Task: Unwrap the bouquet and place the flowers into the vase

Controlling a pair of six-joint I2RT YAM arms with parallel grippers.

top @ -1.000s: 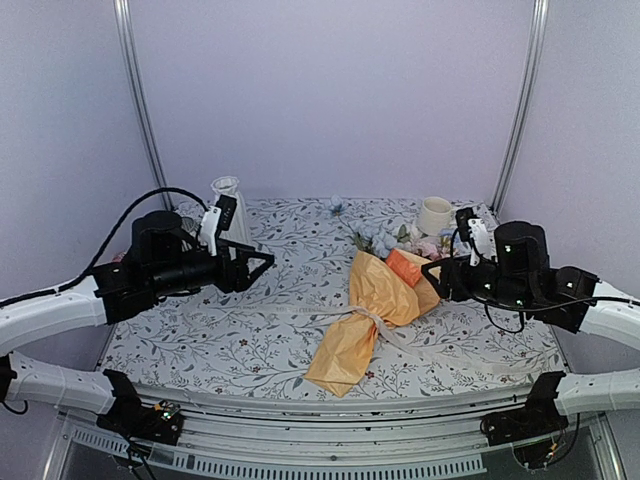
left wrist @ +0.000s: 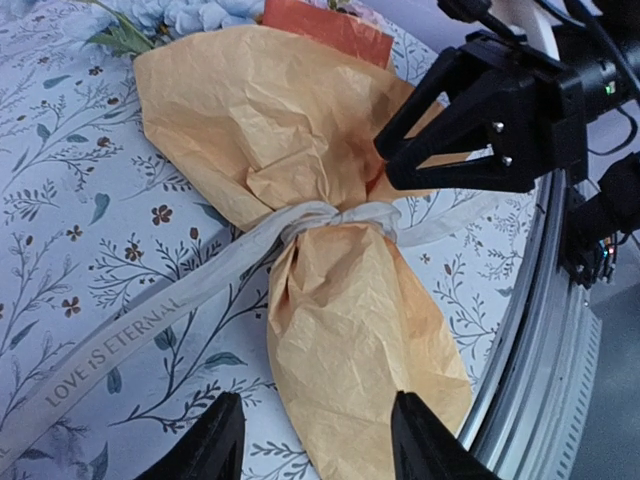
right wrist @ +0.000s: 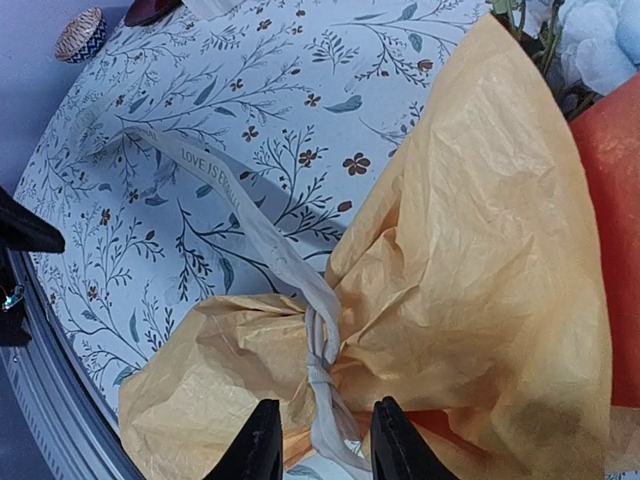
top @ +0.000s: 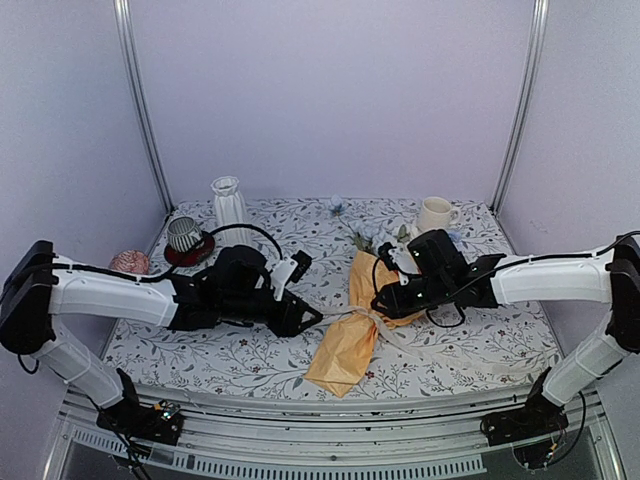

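Observation:
The bouquet lies on the table, wrapped in orange paper (top: 340,360), blue flowers (top: 380,240) at its back. A white ribbon (left wrist: 120,330) printed "LOVE IS ETERNAL" is tied round its middle (right wrist: 322,370). My left gripper stands open left of the wrapper, near the ribbon. My right gripper is over the tie, fingers apart on either side of the ribbon knot; whether they touch it I cannot tell. The white vase (top: 229,205) stands upright at the back left.
A white mug (top: 437,215) stands at the back right. A striped cup (top: 184,233) on a dark saucer and a patterned pink item (top: 130,261) sit on the left. The back middle and front left of the table are fairly clear.
Both grippers have moved inward and down toward the bouquet, the left from the left side, the right from above the flowers to the tie. The bouquet looks unmoved.

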